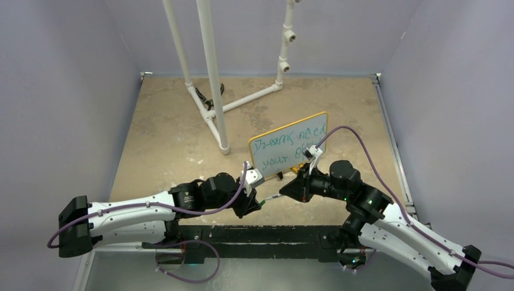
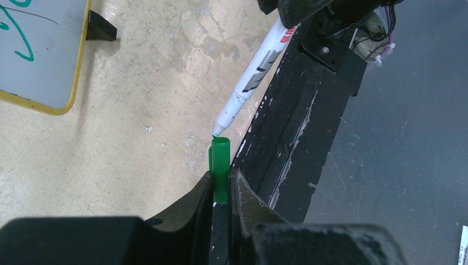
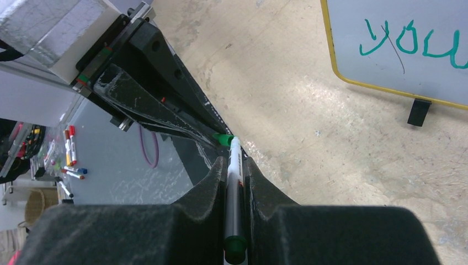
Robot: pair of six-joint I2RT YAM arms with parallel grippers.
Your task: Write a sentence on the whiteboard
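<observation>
The yellow-framed whiteboard (image 1: 282, 153) carries green handwriting that reads roughly "Dreams need your" plus a word partly covered by the right arm. In front of it, my right gripper is shut on a white marker (image 2: 251, 77), its bare tip pointing at my left hand. Between the fingertips of my left gripper is the green cap (image 2: 221, 160), gripped with its open end towards the marker. The tip sits right at the cap's mouth; whether it has entered cannot be told.
White pipes (image 1: 212, 79) stand at the back left of the table. A black rail (image 1: 267, 233) runs along the front edge. Loose markers (image 3: 70, 146) lie well off to the side. The left part of the table is otherwise clear.
</observation>
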